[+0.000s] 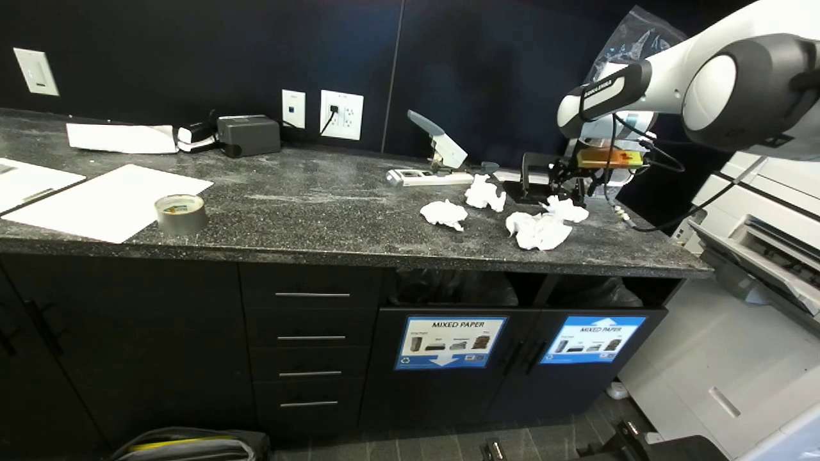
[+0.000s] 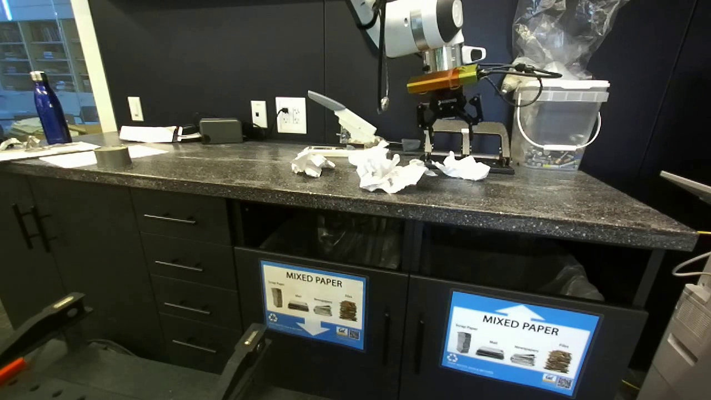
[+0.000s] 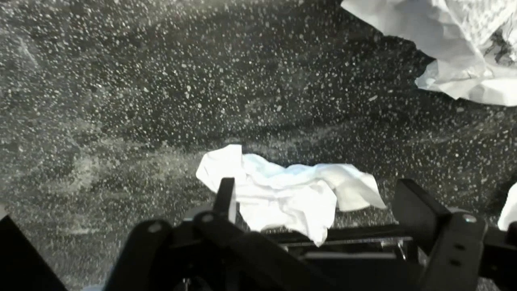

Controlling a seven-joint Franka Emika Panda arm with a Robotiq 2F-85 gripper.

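My gripper is open above the counter, pointing down. In the wrist view a crumpled white paper (image 3: 291,194) lies in the space between its fingers, with nothing gripped. From exterior view 2, the fingertips hang just behind that paper (image 2: 463,168). A larger crumpled paper (image 3: 460,53), partly printed, shows at the wrist view's upper right; it sits nearer the counter's front edge (image 1: 536,230). Two more wads, one towards the back (image 1: 484,193) and another on the left (image 1: 443,214), rest on the counter.
A black-based hole punch (image 2: 496,133) stands close behind the gripper. Left of it is a stapler with a raised arm (image 1: 438,157). A clear bucket (image 2: 560,120) stands at the right. Tape (image 1: 182,214) and flat sheets (image 1: 115,201) lie far left; mid-counter is mostly clear.
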